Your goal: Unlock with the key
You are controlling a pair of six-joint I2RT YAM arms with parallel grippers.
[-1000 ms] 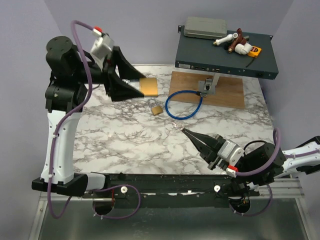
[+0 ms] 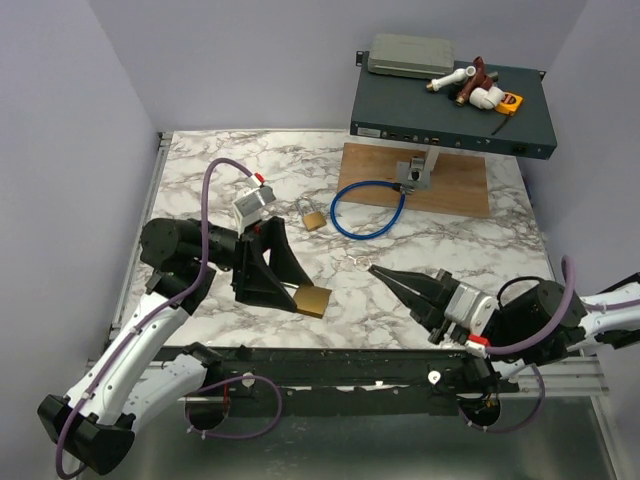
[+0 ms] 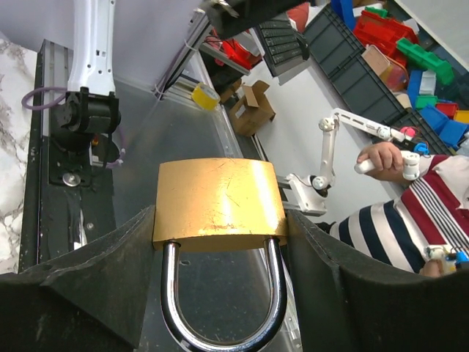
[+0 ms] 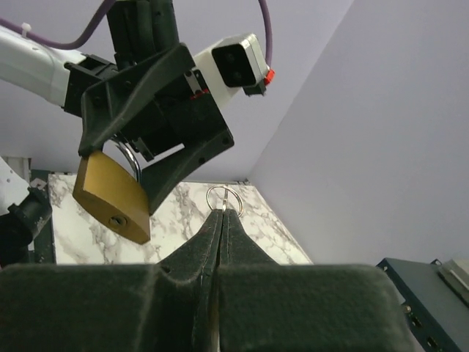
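Observation:
A brass padlock (image 2: 313,301) with a steel shackle is held by my left gripper (image 2: 298,291), whose fingers are closed on either side of it. In the left wrist view the padlock body (image 3: 220,198) is up and its closed-looking shackle hangs down between the fingers. The right wrist view shows the keyhole (image 4: 117,220) in its lower face. My right gripper is shut, with a thin key on a wire ring (image 4: 239,202) at its fingertips. In the top view the ring (image 2: 360,261) is right of the padlock, apart from it.
A second padlock (image 2: 314,220) lies on the marble-patterned table (image 2: 230,160), near a blue cable loop (image 2: 364,236). At the back right, a dark raised shelf (image 2: 430,110) carries several items above a brown board (image 2: 460,195). The table's left part looks clear.
My left gripper has come from the back toward the table's front with the padlock, which has turned. The right gripper shifted slightly right. The second padlock stayed put.

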